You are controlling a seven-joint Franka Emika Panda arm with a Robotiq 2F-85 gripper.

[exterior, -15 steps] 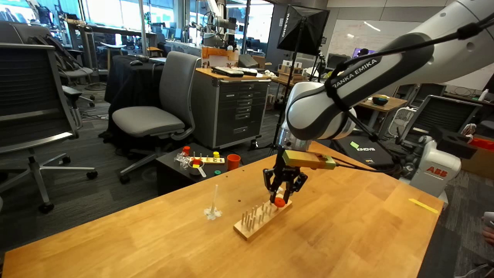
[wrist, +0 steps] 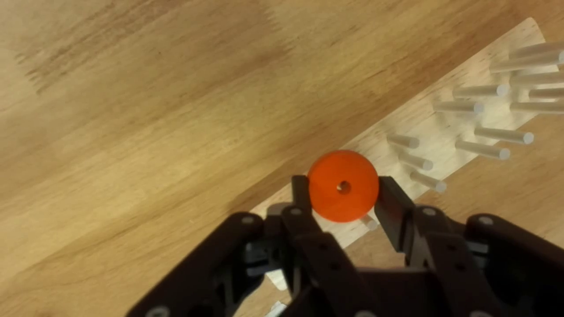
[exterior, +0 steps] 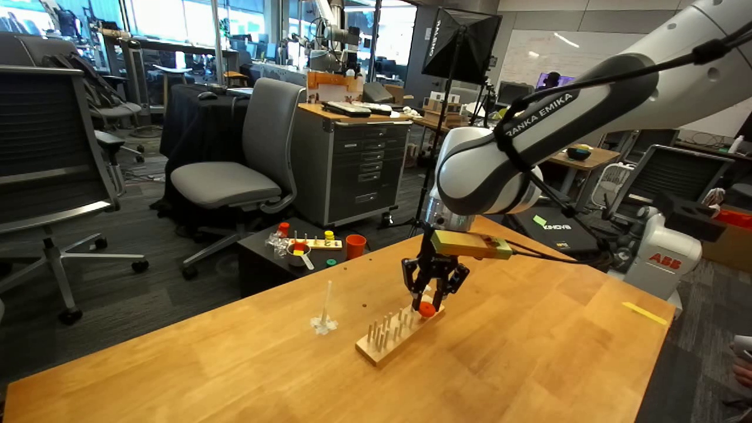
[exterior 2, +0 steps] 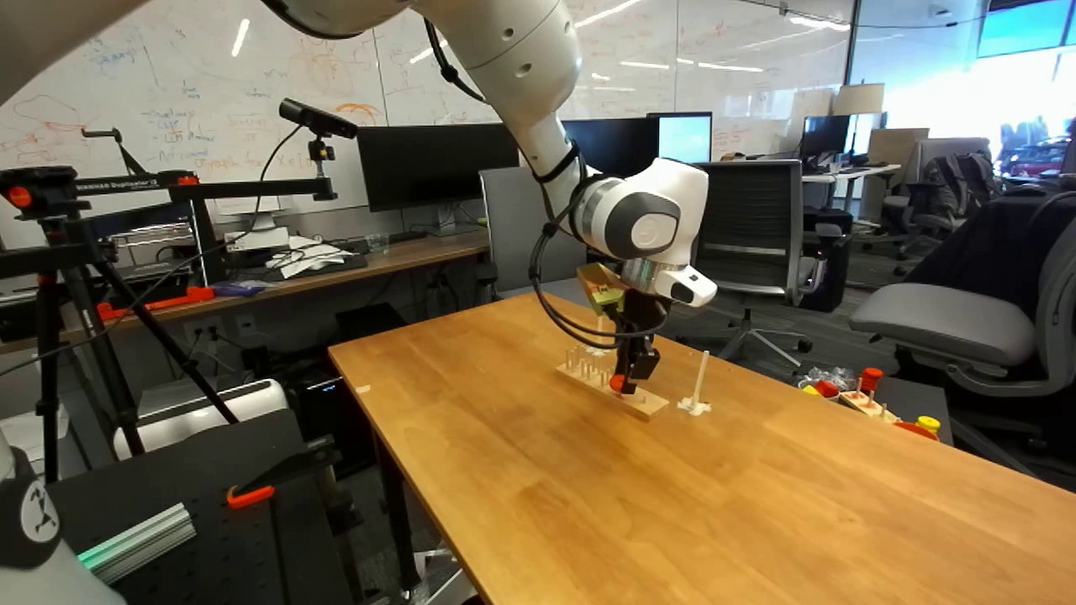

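Note:
My gripper is shut on an orange disc point(wrist: 338, 203) with a small hole in its middle, one finger pressed to each side. Beneath the disc lies a wooden peg board point(exterior: 373, 352) carrying several upright pegs of light wood. One peg point(wrist: 370, 222) pokes out just past the disc's lower right edge in the wrist view. In exterior view 1 the gripper point(exterior: 426, 308) is low over the far end of the board. Whether the disc is around a peg or resting above one is hard to tell. Exterior view 2 shows the disc point(exterior 2: 617, 382) partly covered by the fingers.
A single tall peg point(exterior: 326, 303) stands on the table beside the board. Off the table's edge, a dark side table holds an orange cup point(exterior: 355, 246), a second peg strip point(exterior: 317, 244) and small coloured pieces. The near part of the wooden table point(exterior: 232, 373) is bare.
The gripper and the disc have shifted very slightly, a touch lower and to the right in exterior view 1. The board has stayed where it was.

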